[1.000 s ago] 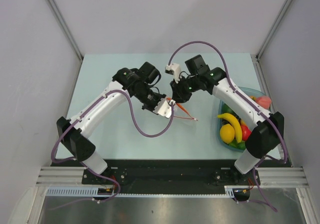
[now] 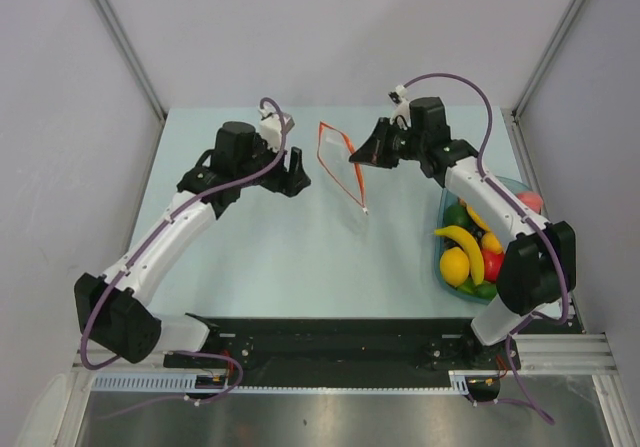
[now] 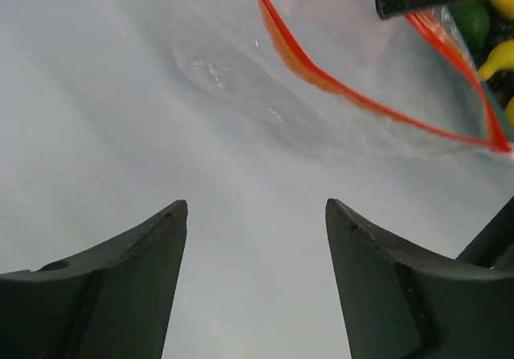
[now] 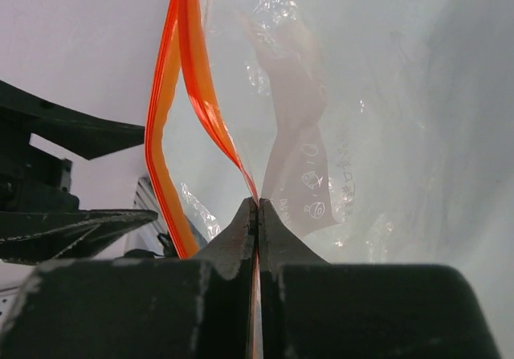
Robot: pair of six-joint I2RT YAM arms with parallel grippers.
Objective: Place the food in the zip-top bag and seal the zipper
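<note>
The clear zip bag with an orange zipper edge [image 2: 331, 173] hangs mid-table from my right gripper [image 2: 362, 152], whose fingertips are closed on that edge [image 4: 251, 206]. The bag [image 3: 233, 62] fills the upper part of the left wrist view, its mouth slightly parted. My left gripper [image 2: 293, 174] is apart from the bag on the left, fingers spread with nothing between them [image 3: 254, 218]. The food is in a blue bowl [image 2: 441, 267] at the right: a banana [image 2: 472, 255], a lemon [image 2: 454, 267], red and green pieces, partly hidden by the right arm.
The pale table [image 2: 300, 267] is clear in the middle and front. The bowl takes up its right edge, beneath the right arm. Both arms reach in from the front corners.
My left gripper has backed off to the left from the bag and opened. My right gripper has moved rightward and slightly up in the top view, carrying the bag.
</note>
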